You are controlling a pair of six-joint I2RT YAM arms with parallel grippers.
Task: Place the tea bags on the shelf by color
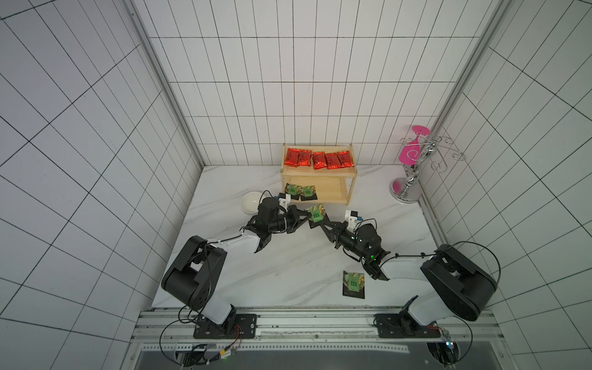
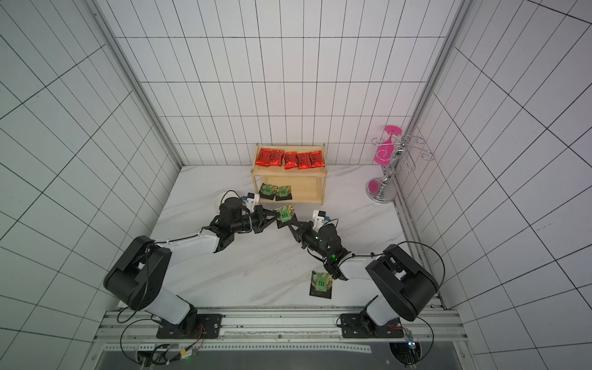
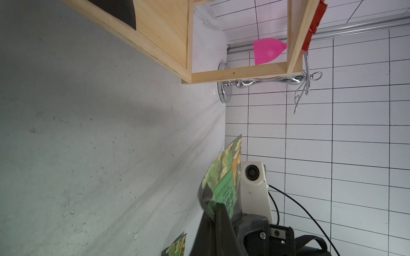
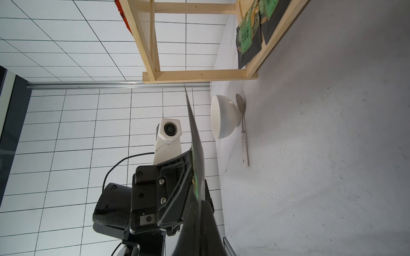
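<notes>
A green and black tea bag [image 1: 317, 214] hangs in the air between both grippers, in front of the shelf. My left gripper is shut on one side of it. From the right, my right gripper is shut on the opposite edge. On the wooden shelf [image 1: 330, 188], two green tea bags lie at the left of the lower level, one of them a green tea bag [image 4: 249, 36]. Several red tea bags [image 1: 318, 160] line the upper level. Another green tea bag [image 1: 354, 284] lies on the table near the front edge.
A white bowl [image 4: 224, 116] and a spoon [image 4: 242, 128] are left of the shelf. A chrome stand [image 1: 405, 188] with a pink glass [image 1: 410, 153] stands at the back right. The lower shelf's right part is bare.
</notes>
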